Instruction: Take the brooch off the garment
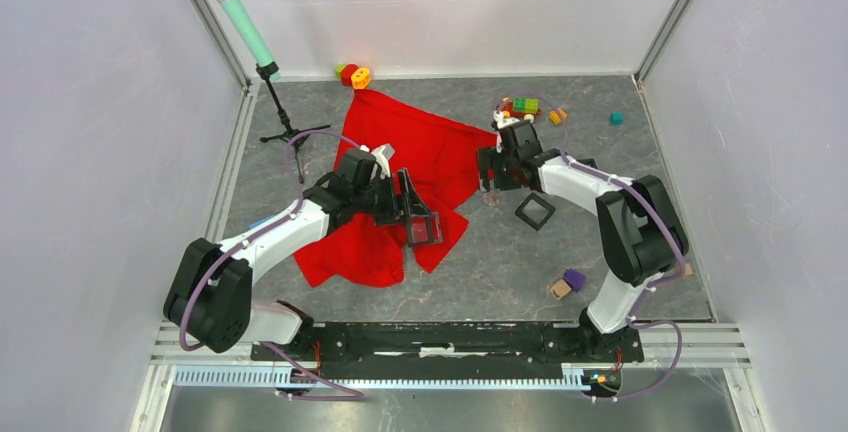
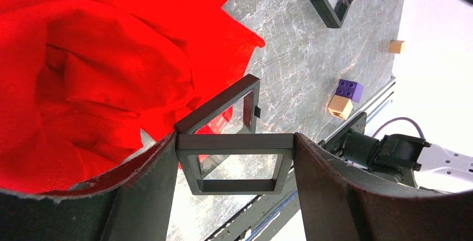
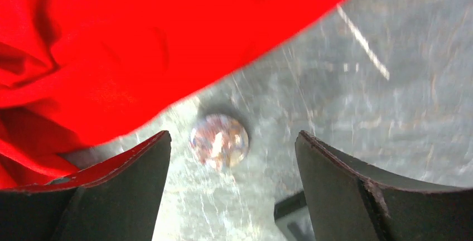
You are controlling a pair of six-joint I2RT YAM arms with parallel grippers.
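Note:
The red garment lies rumpled in the middle of the floor. Off its right edge, on bare grey floor, rests a small round mottled disc, seemingly the brooch, apart from the cloth. My right gripper is open above the disc, which appears between its fingers but untouched. Over the garment's lower right part, my left gripper is shut on a black open-sided frame box with clear panes.
A flat black square frame lies right of the disc. Toy bricks on wheels are behind the right gripper. A purple brick and a wooden block sit front right. A tripod stands back left.

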